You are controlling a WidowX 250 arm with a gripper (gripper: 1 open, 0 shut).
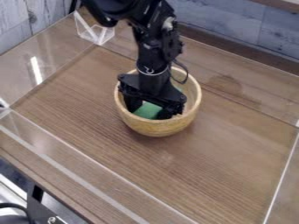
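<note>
My black gripper [155,98] reaches down from the top of the view into a light wooden bowl [163,124] in the middle of the table. Low inside the bowl, between and behind the fingers, a green object [147,110] shows in part. Whether the fingers are closed on it is hard to tell, as they largely hide it.
The wooden tabletop [216,166] is clear around the bowl, especially right and front. A clear plastic container [94,26] sits at the back left. A grey-blue plank wall [233,35] runs along the back.
</note>
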